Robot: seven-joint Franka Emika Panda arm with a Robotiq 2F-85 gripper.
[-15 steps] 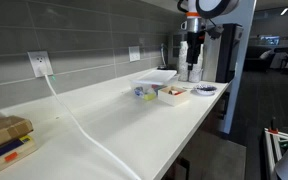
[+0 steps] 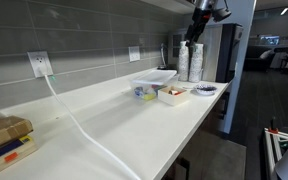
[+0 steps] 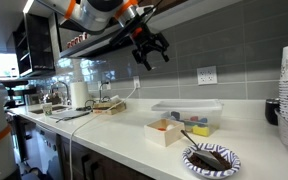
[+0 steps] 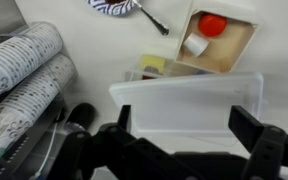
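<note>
My gripper is open in the wrist view, with its two dark fingers (image 4: pixel 246 126) wide apart at the lower edge. It hangs high above the counter; in exterior view 2 the gripper (image 3: pixel 152 54) shows near the top middle. Below it lies a clear plastic bin (image 4: pixel 189 103) with a pale lid, and a yellow item (image 4: pixel 152 64) shows at its side. A small open box (image 4: pixel 223 52) beside the bin holds a red round thing (image 4: pixel 212 24) and a white piece (image 4: pixel 196 44). Nothing shows between the fingers.
Tall stacks of patterned cups (image 4: pixel 22 62) stand at the counter's end. A patterned plate (image 3: pixel 212 163) holds dark contents and a utensil. Brown boxes (image 2: pixel 6 138) lie at the near left. Much of the white counter (image 2: pixel 114 135) is bare, apart from a white cable strip (image 2: pixel 79 122).
My arm has risen, and the gripper has swung up and slightly right in exterior view 1, uncovering more of the cup stacks. The counter's objects look unmoved.
</note>
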